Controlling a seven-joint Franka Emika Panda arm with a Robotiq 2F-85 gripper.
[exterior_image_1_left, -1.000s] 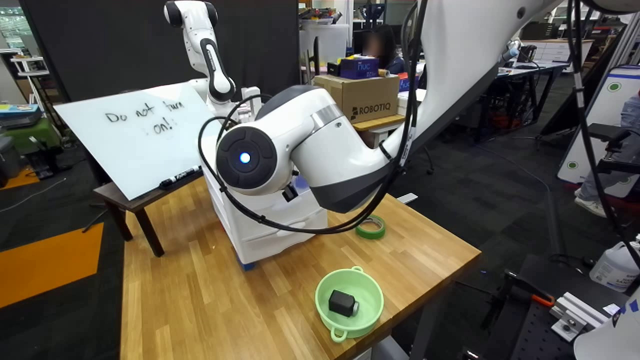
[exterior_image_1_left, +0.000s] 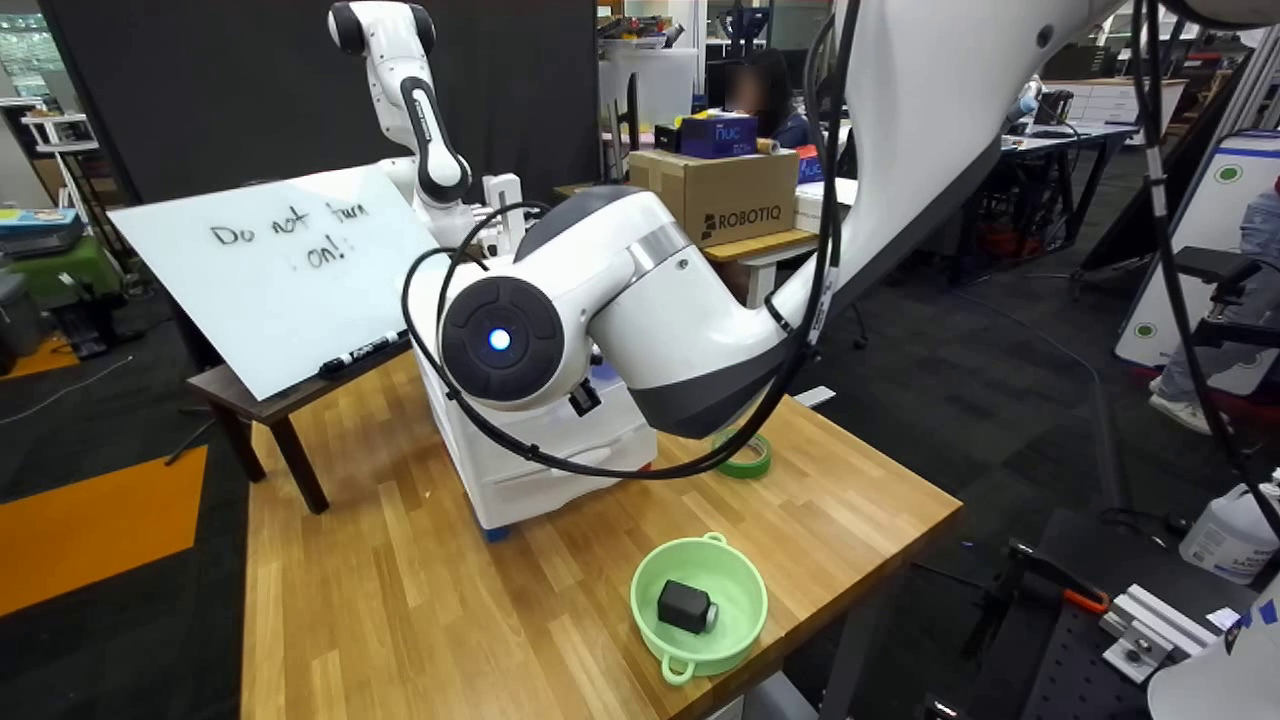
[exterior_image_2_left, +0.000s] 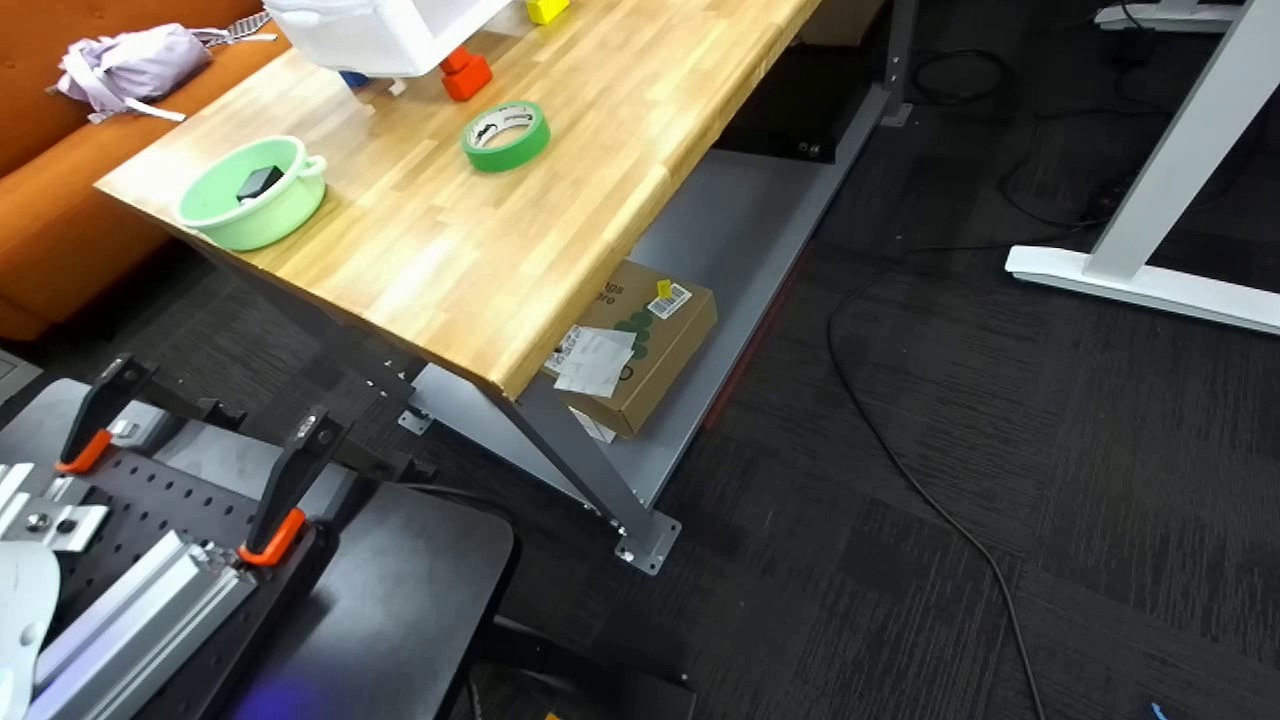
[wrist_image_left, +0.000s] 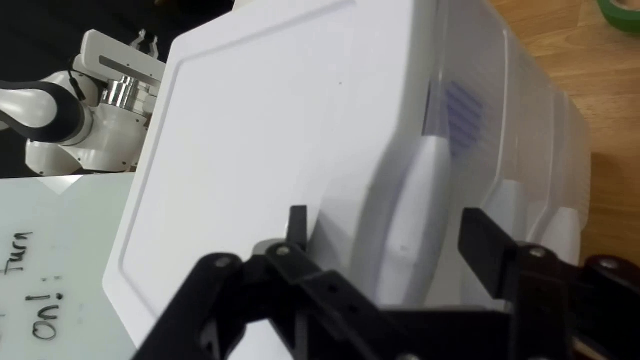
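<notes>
A white plastic drawer unit (exterior_image_1_left: 558, 480) stands on the wooden table, partly hidden behind my arm. Seen from the wrist, its flat top (wrist_image_left: 258, 138) fills the middle, and several drawer fronts lie to the right. My gripper is over the front top edge with its black fingers apart, one above the top and one in front of the drawers. Between them lies the uppermost white handle (wrist_image_left: 411, 225); gaps show on both sides, though contact lower down is hidden. In exterior view 1 only a black gripper part (exterior_image_1_left: 584, 397) shows.
A green bowl (exterior_image_1_left: 654, 570) holding a black block (exterior_image_1_left: 684, 606) sits near the table corner. Green tape (exterior_image_1_left: 746, 457) lies beside the unit. Red blocks (exterior_image_2_left: 465, 76) are by its base. A whiteboard (exterior_image_1_left: 276, 264) leans at left; the front tabletop is clear except for the green bowl.
The arm's wrist has shifted slightly down and to the right in exterior view 1. Bowl, tape and drawer unit look unmoved.
</notes>
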